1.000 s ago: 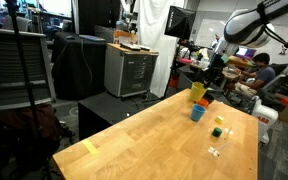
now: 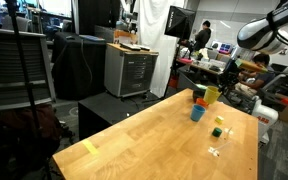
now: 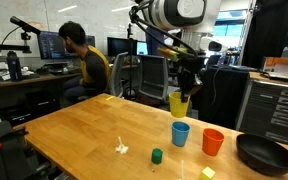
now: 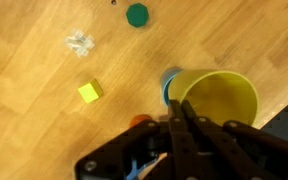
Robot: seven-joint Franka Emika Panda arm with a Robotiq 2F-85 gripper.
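My gripper is shut on the wall of a yellow cup [image 4: 222,100], near its rim. In exterior view 2 the yellow cup [image 3: 178,104] hangs upright above a blue cup [image 3: 180,133], which stands on the wooden table [image 3: 84,130]. From the wrist, the blue cup [image 4: 168,78] is mostly hidden behind the yellow one. A red-orange cup [image 3: 213,142] stands to the right of the blue cup in exterior view 2.
Close by lie a green piece [image 3: 157,156], a yellow block [image 3: 207,172] and a white crumpled thing [image 3: 122,148]. A black pan [image 3: 266,155] sits at the right in exterior view 2. Much of the table's left part there is bare.
In exterior view 1 the gripper and the yellow cup have moved to the right, past the red-orange cup. The blue cup has stayed in place.
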